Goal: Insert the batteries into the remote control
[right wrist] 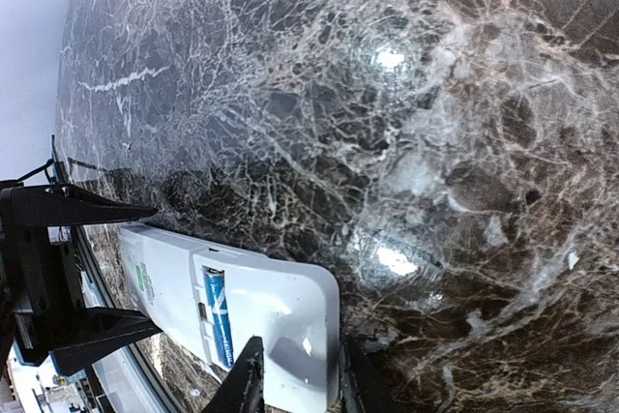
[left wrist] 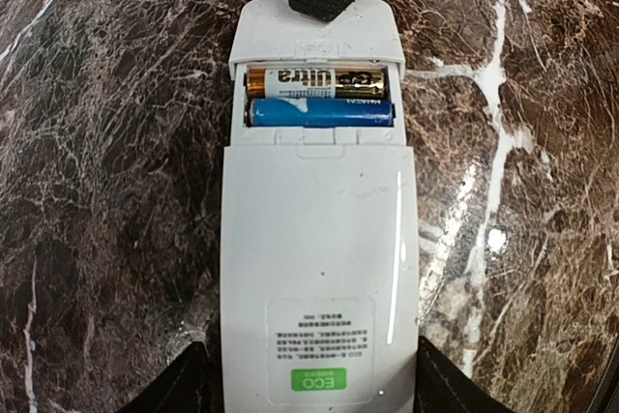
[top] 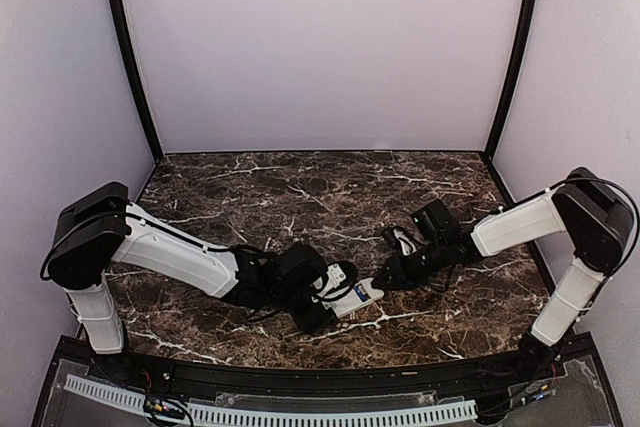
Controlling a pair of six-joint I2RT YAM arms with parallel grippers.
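The white remote control [left wrist: 319,229] lies back side up on the marble table, its battery compartment uncovered. Side by side in that compartment are a white-and-gold battery [left wrist: 314,81] and a blue battery [left wrist: 319,112]. Beyond them is the white end cover [left wrist: 319,31], slid partway off. My left gripper is shut on the labelled end of the remote, a finger against each side. At the cover end, my right gripper is partly open: one finger [right wrist: 247,374] is over the cover, the other just past its edge. Whether they touch it, I cannot tell.
The marble table [top: 320,192] is bare behind the remote and to both sides of the arms. A dark front rail [top: 320,375] runs close in front of the remote. Walls enclose the back and sides.
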